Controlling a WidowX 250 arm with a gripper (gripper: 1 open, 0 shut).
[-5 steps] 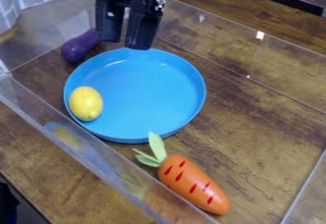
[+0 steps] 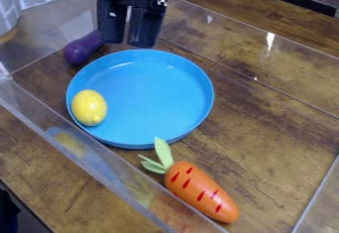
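The black gripper [image 2: 133,27] hangs open above the back of a blue plate [image 2: 159,98], with nothing seen between its fingers. A yellow oval object [image 2: 89,106] lies on the plate's left side. A purple eggplant [image 2: 82,49] lies behind the plate to the left, beside the gripper. An orange carrot [image 2: 199,189] with red stripes and green leaves lies in front of the plate, toward the lower right.
Transparent walls edge the area along the left and near side. Bare wooden table [image 2: 265,98] is clear to the right of the plate.
Over the last second the gripper has shifted slightly at the back of the plate. The plate, eggplant, yellow object and carrot have not moved.
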